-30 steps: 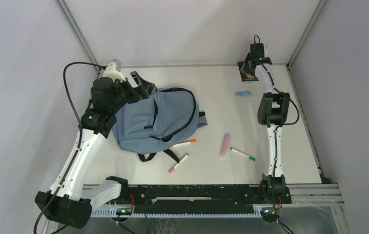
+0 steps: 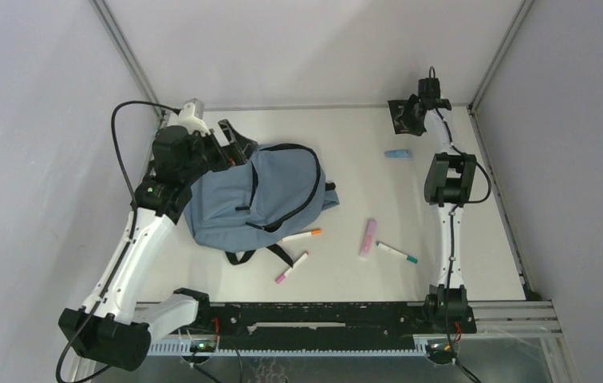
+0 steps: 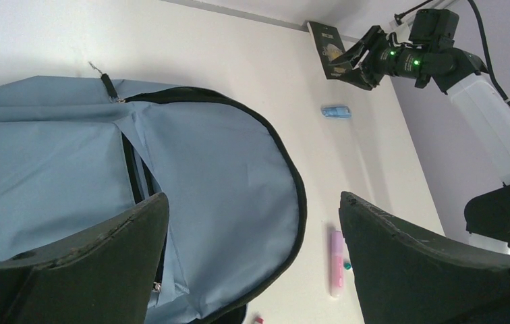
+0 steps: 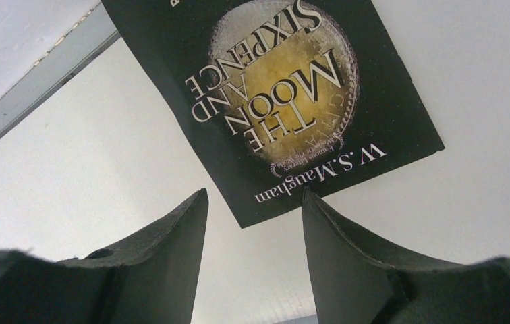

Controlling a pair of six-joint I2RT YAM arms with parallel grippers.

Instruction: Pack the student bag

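Observation:
A blue-grey backpack (image 2: 250,199) lies on the table's left, its zippers in view in the left wrist view. My left gripper is open above it. At the back right, a black book (image 4: 286,101) lettered "The Moon and Sixpence" lies on the table; my right gripper is just short of its near corner, part open, nothing between its fingers. A blue item (image 2: 397,153) lies in front of the book. A pink case (image 2: 368,238) and markers with green (image 2: 396,253), orange (image 2: 301,235) and magenta (image 2: 291,267) caps lie around the front.
The white tabletop (image 2: 346,144) is clear between the bag and book. Walls (image 2: 298,56) enclose the back and sides; the book is close to the back edge.
My right gripper has shifted slightly toward the front of the table at the book. The left arm is nearly still.

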